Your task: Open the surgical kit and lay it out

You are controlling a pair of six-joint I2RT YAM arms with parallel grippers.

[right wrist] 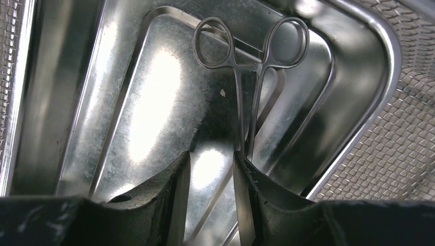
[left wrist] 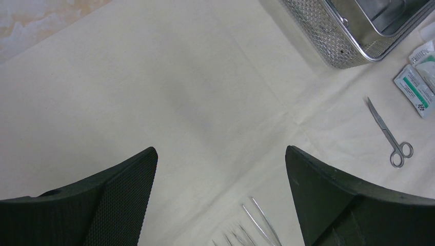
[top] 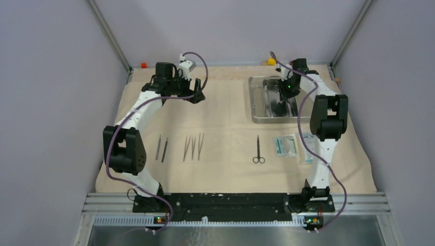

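Observation:
In the right wrist view, ring-handled forceps (right wrist: 239, 97) lie in a shiny metal inner tray (right wrist: 149, 118), their rings toward the top of the view. My right gripper is open low over that tray. The forceps' shanks run behind the tip of its right-hand finger (right wrist: 246, 179), not through the gap; whether they touch is unclear. The lower part of the forceps is hidden. Far to the left, my left gripper hangs wide open above bare cloth. Scissors (top: 258, 150), several tweezers (top: 193, 147) and two slim handles (top: 161, 149) lie apart on the cloth.
The inner tray sits inside a mesh-walled metal basket (top: 254, 107) at the back right. Packaged supplies (top: 285, 146) lie in front of it, near the right arm. The cloth (top: 225, 107) between the left gripper and the basket is clear.

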